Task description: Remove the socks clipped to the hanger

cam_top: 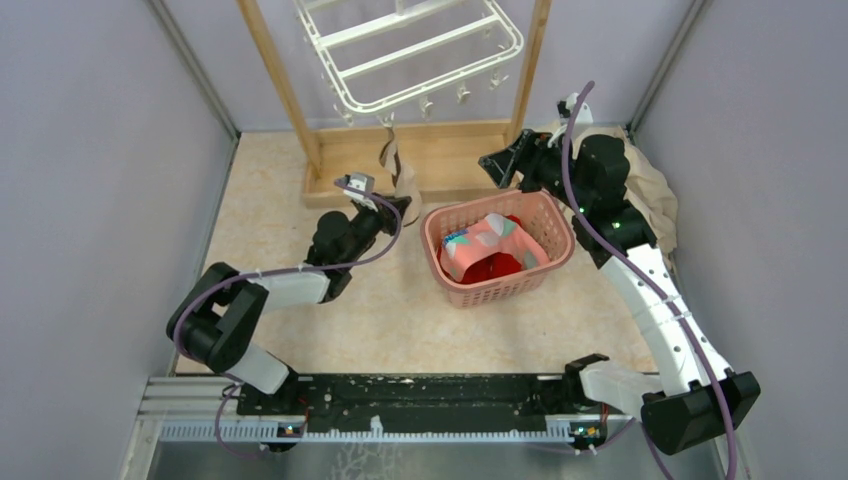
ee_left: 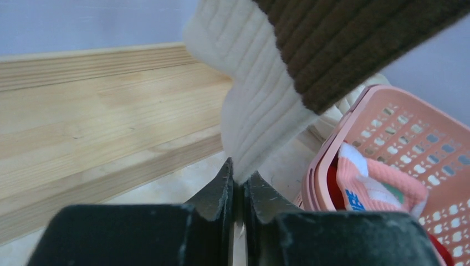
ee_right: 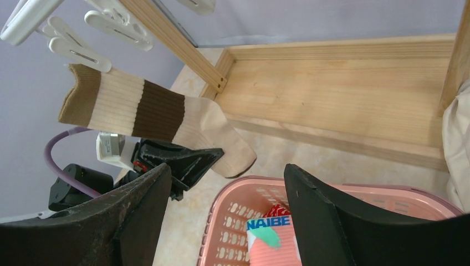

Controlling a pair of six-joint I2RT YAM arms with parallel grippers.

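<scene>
A cream and brown striped sock (cam_top: 404,180) hangs from a clip of the white hanger (cam_top: 380,103). Seen from the right wrist, the sock (ee_right: 202,124) slants down from its clip (ee_right: 80,54), its cuff still at the clip. My left gripper (cam_top: 408,204) is at the sock's lower part. In the left wrist view the sock's fabric (ee_left: 260,124) narrows down between the nearly closed fingertips of the left gripper, which pinch it. Above and right of the basket, my right gripper (cam_top: 492,172) is open; its fingers (ee_right: 138,205) have nothing gripped between them.
The pink basket (cam_top: 432,240), holding pink and red socks (cam_top: 490,245), stands right of the left gripper and below the right one. Behind are the wooden stand base (cam_top: 345,160) and a beige cloth (cam_top: 650,190). The front tabletop is clear.
</scene>
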